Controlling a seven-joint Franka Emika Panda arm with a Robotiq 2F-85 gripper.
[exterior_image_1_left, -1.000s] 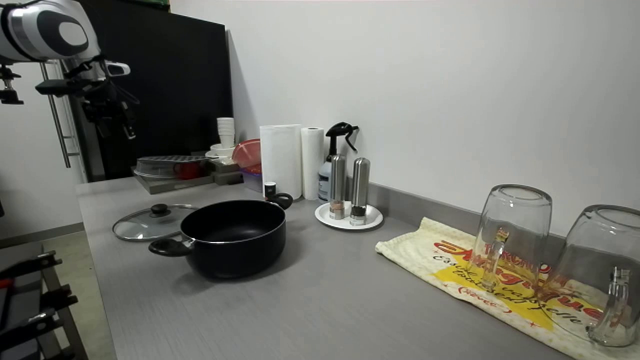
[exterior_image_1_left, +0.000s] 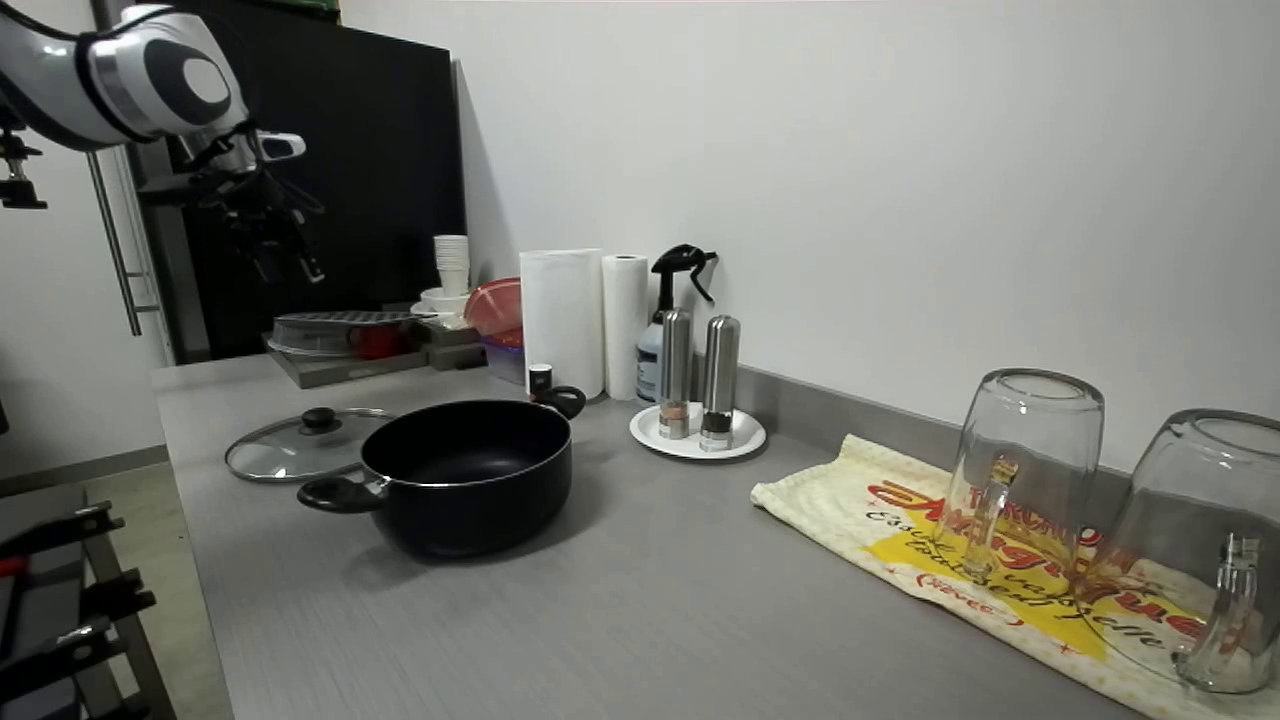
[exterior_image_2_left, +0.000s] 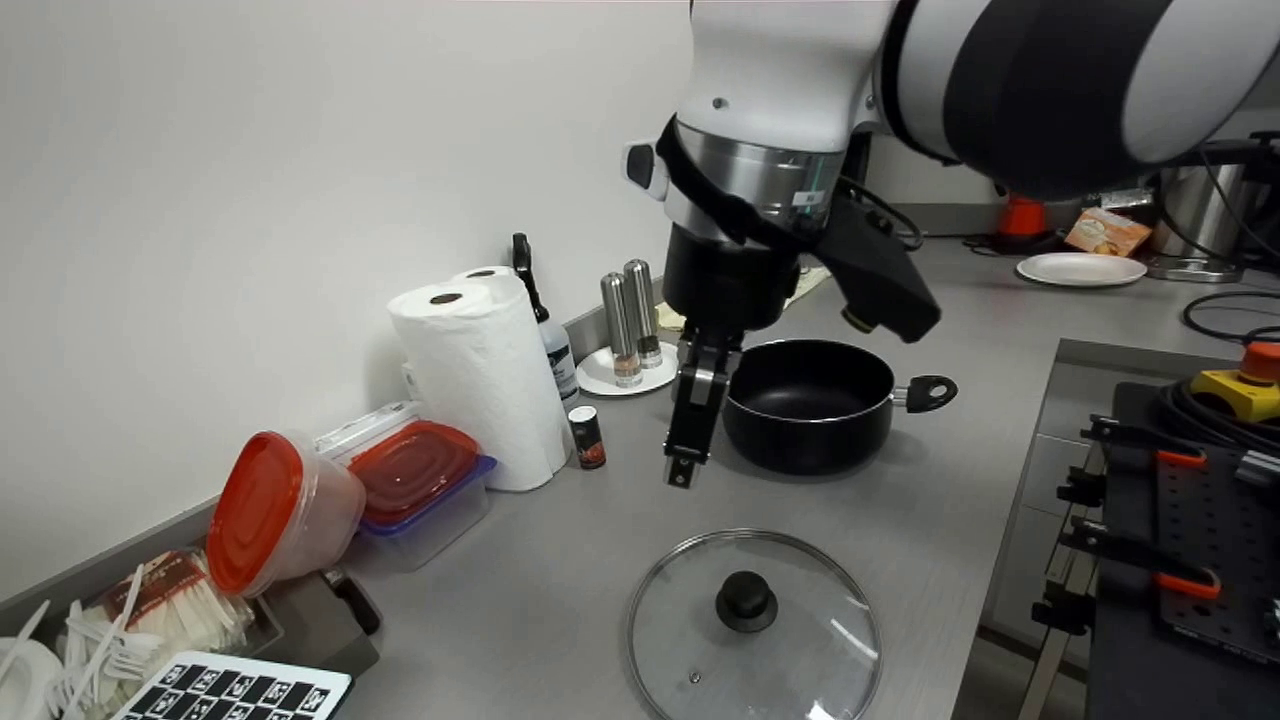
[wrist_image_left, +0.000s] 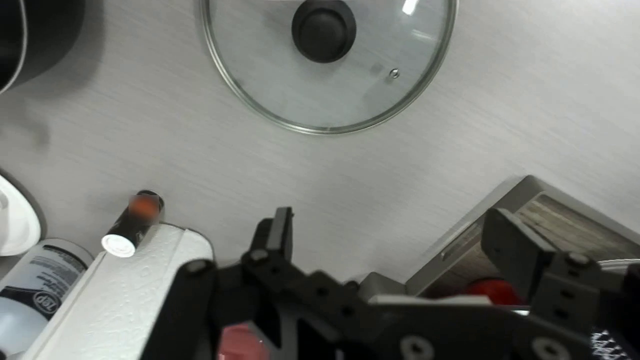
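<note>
My gripper is open and empty, its two fingers wide apart in the wrist view. In exterior view 1 the gripper (exterior_image_1_left: 292, 266) hangs high above the far left of the counter. A glass lid (exterior_image_2_left: 753, 660) with a black knob (exterior_image_2_left: 746, 596) lies flat on the counter, knob up. Beside it stands a black pot (exterior_image_1_left: 470, 486), open on top and apparently empty inside. From the wrist camera the lid (wrist_image_left: 327, 90) is at the top, the pot (wrist_image_left: 45, 36) at the upper left corner, both away from my fingers.
Along the wall stand paper towel rolls (exterior_image_2_left: 480, 372), a small dark spice jar (exterior_image_2_left: 587, 436), a spray bottle (exterior_image_1_left: 649, 354) and two mills on a white plate (exterior_image_1_left: 732, 444). Red-lidded containers (exterior_image_2_left: 414, 474) sit farther left. Glass mugs (exterior_image_1_left: 1020, 468) rest upside down on a cloth (exterior_image_1_left: 828, 486). The counter's front middle is bare.
The arm and gripper have moved right and slightly lower in exterior view 1. Lid, pot and the other objects stay where they were.
</note>
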